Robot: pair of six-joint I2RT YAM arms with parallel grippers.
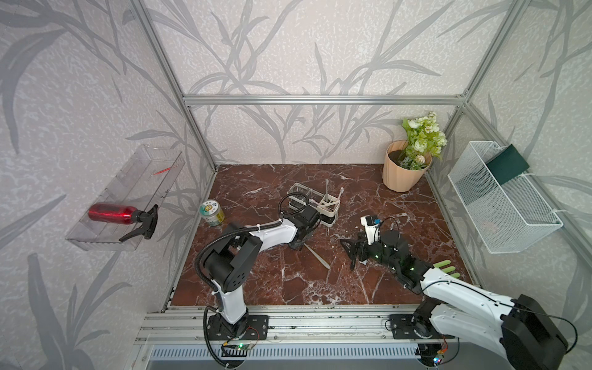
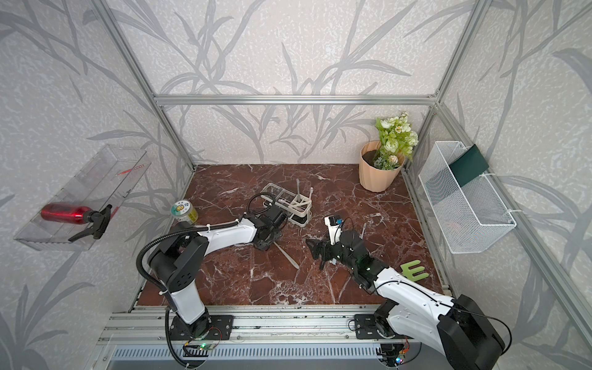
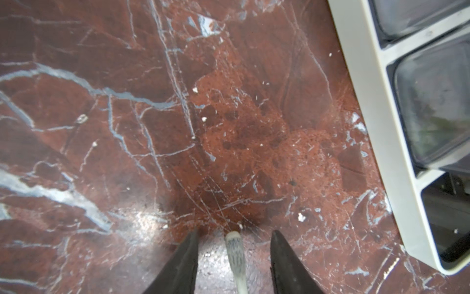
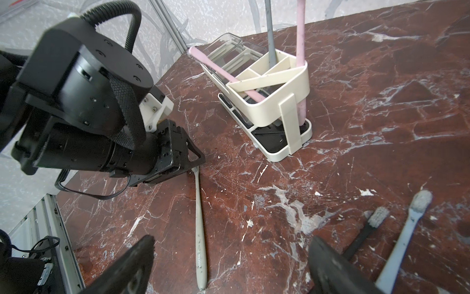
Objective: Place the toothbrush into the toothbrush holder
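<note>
A pale grey-green toothbrush (image 4: 199, 230) lies on the marble table in front of the cream holder (image 4: 265, 111), which holds several upright or leaning brushes. My left gripper is low at one end of that toothbrush, fingers open on either side of it, beside the holder's edge. My right gripper stands open further right, over the front area near a black toothbrush (image 4: 364, 230) and a grey-blue toothbrush (image 4: 401, 240) lying on the table.
A potted plant (image 1: 400, 169) stands at the back right, a tin (image 1: 211, 212) at the left. A green fork-shaped object (image 2: 413, 271) lies at the right edge. The back left of the table is clear.
</note>
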